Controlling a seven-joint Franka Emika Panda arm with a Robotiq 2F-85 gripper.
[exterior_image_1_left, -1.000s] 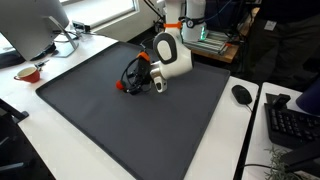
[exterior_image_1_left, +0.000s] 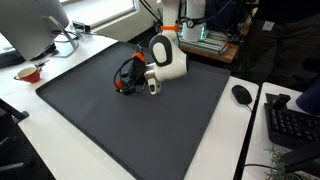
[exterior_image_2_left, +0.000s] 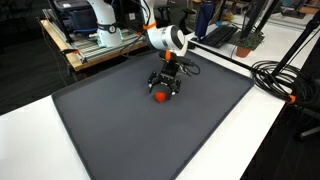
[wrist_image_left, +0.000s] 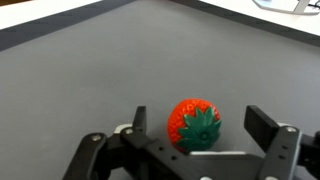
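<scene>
A red toy strawberry (wrist_image_left: 194, 124) with green leaves lies on the dark grey mat, low and near the middle of the wrist view. The two black fingers of my gripper stand wide apart, one to each side of it, with gaps between. In exterior view 2 the strawberry (exterior_image_2_left: 160, 97) shows as a red spot right at the gripper's near end. From exterior view 1, the strawberry (exterior_image_1_left: 118, 86) is seen at the gripper's left side, partly hidden by it. How high the fingertips are above the mat is hard to tell.
Much of the grey mat (exterior_image_1_left: 120, 130) is bare. A red and white cup (exterior_image_1_left: 28, 73) stands on the white table off to the left. Beyond the mat's right edge lie a mouse (exterior_image_1_left: 241, 95) and a keyboard (exterior_image_1_left: 293, 123). Coiled black cable (exterior_image_2_left: 278, 78) lies past the mat in exterior view 2.
The arm and gripper have shifted slightly in exterior view 1 since about a second ago. The strawberry seems to stay in place.
</scene>
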